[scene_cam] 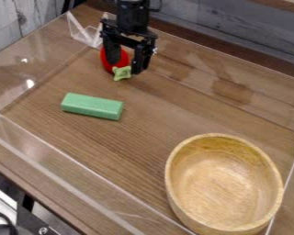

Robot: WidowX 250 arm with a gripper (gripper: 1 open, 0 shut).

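Note:
My black gripper [128,48] is at the top centre, open, over a red round object [113,57] with a small green piece [122,73] at its lower side, perhaps a leaf or top. Whether the fingers touch the red object I cannot tell. A green bar-shaped block [93,106] lies apart, nearer the front left.
A large tan bowl [224,182] occupies the front right of the wooden table [162,128]. The middle and back right of the table are clear. A pale, clear item stands left of the red object, near the back.

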